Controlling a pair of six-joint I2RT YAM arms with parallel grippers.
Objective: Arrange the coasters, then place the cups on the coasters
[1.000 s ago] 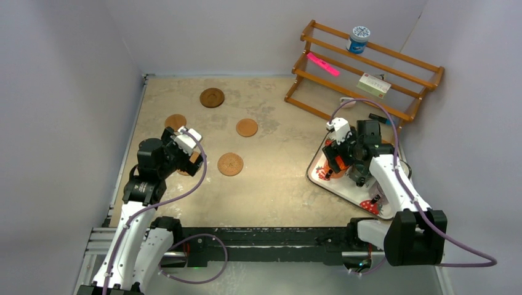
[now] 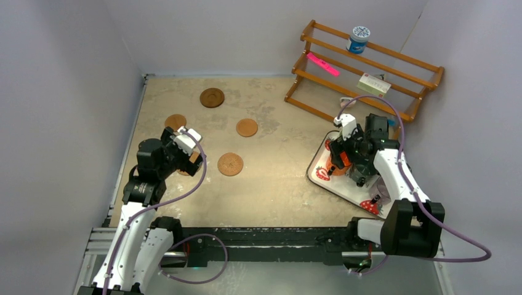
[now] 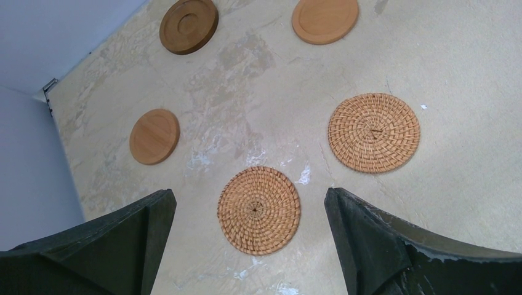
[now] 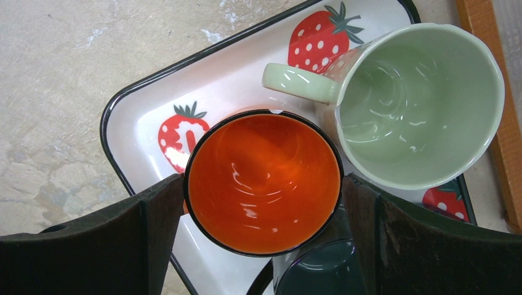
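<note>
On the strawberry-patterned white tray (image 4: pixel 144 141) stands an orange cup (image 4: pixel 265 184) with a black rim, seen from above in the right wrist view. My right gripper is open, one finger on either side of this cup. Whether the fingers touch its wall I cannot tell. Several round coasters lie on the left of the table, among them a woven coaster (image 3: pixel 374 133), another woven coaster (image 3: pixel 258 210), a dark wooden coaster (image 3: pixel 189 26) and a lighter wooden coaster (image 3: pixel 154 136). Above them hangs my left gripper, open and empty.
Close against the orange cup are a pale green cup (image 4: pixel 425 110) and a dark cup (image 4: pixel 326 270). A wooden rack (image 2: pixel 363 58) stands behind the tray. The table's middle (image 2: pixel 277 178) is clear.
The right arm has shifted slightly to the right and back over the tray within the last second. The left arm and the coasters have stayed in place.
</note>
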